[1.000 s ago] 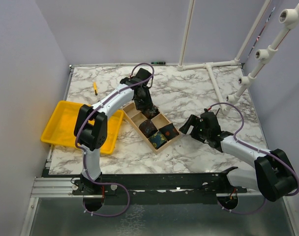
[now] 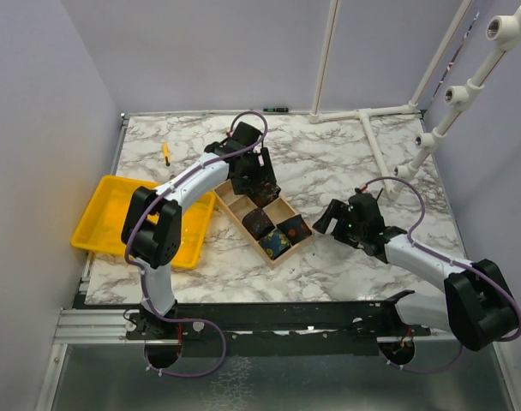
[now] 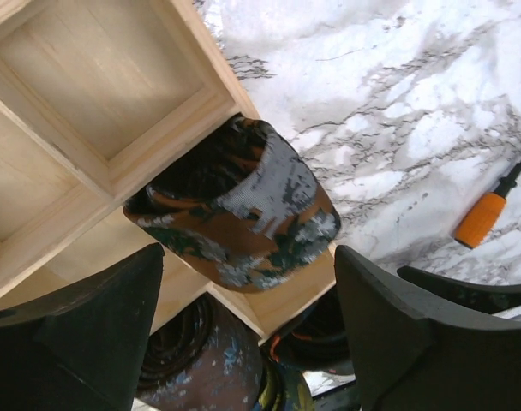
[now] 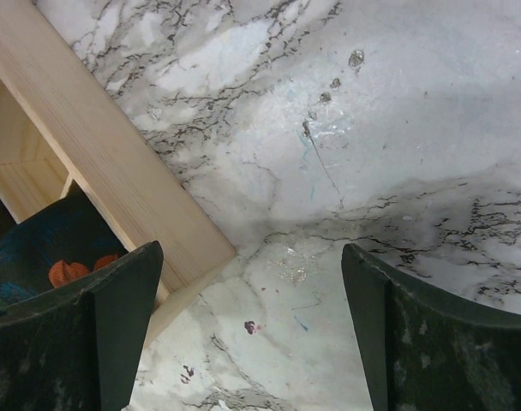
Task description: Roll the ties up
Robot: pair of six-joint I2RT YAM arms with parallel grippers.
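Note:
A wooden divided box (image 2: 248,231) holds rolled ties: a dark one (image 2: 259,223), a blue patterned one (image 2: 276,244) and one with orange shapes (image 2: 296,229). My left gripper hangs open over the box, above a camouflage rolled tie (image 3: 252,214) lying across a compartment divider; nothing is held between its fingers. My right gripper stands open beside the box's right end, above bare marble.
A yellow tray (image 2: 106,214) is at the left. An orange-handled tool (image 3: 479,221) lies beyond the box. White pipes (image 2: 372,145) run at the back right. Free table surrounds the box's right and front.
My left gripper has shifted slightly at the back of the box, its fingers appearing wider apart over the camouflage tie. The right arm has not moved.

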